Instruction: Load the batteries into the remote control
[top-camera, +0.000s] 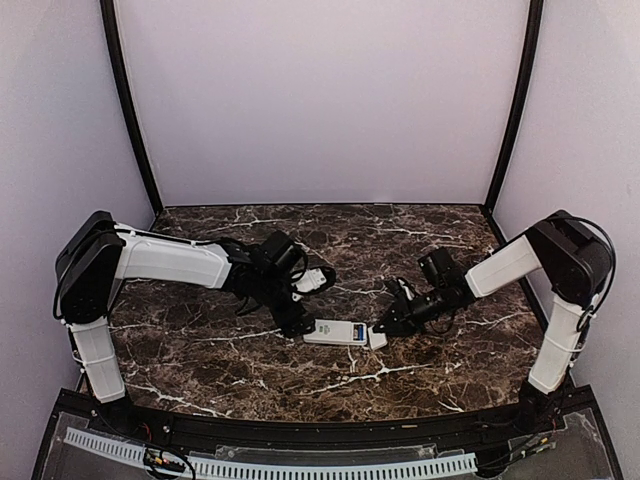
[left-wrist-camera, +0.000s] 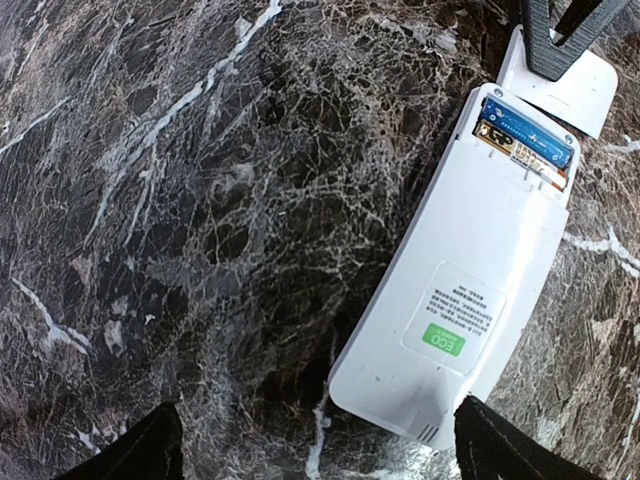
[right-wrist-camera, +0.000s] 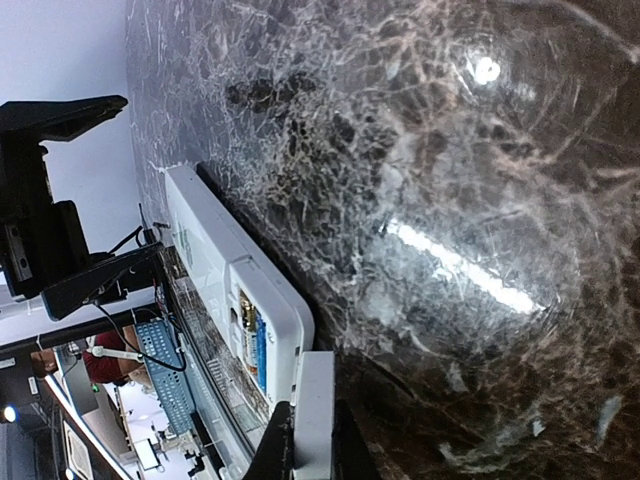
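The white remote control (top-camera: 330, 332) lies back side up on the dark marble table, its battery bay toward the right arm. Side by side in that bay sit two batteries, a blue battery (left-wrist-camera: 525, 131) and a gold and white battery (left-wrist-camera: 520, 158). Just off the bay end, a white battery cover is gripped by my right gripper (top-camera: 384, 328), which is shut on it; in the right wrist view the cover (right-wrist-camera: 315, 410) shows edge-on. My left gripper is open, its fingers above the label end of the remote without gripping.
Both arms reach in from the sides, with the remote between them. The marble tabletop (top-camera: 330, 230) is clear behind and in front of it. A dark rail (top-camera: 300, 432) runs along the front edge.
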